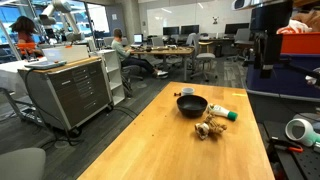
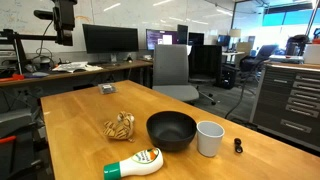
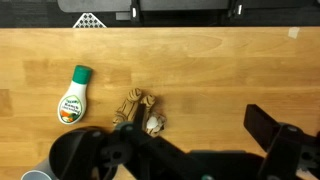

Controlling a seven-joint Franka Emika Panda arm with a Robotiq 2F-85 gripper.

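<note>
High above the wooden table [image 1: 150,145], my gripper stands open, its dark fingers wide apart with nothing held. In the wrist view a brown, crumpled toy-like item [image 3: 131,103] lies just left of the fingers, partly hidden by a finger. A white bottle with a green cap [image 3: 73,97] is farther left. The black bowl [image 2: 172,131] stands beside the white cup [image 2: 209,139] in exterior view 2, with the brown item [image 2: 119,127] and bottle [image 2: 134,164] nearby. All of these are well below my gripper.
A small dark object [image 2: 238,146] lies right of the cup. Farther off on the table sits a small grey item [image 2: 107,89]. Bare wood covers the right of the wrist view. Grey drawers [image 1: 78,95] and chairs [image 2: 171,66] stand beyond the table.
</note>
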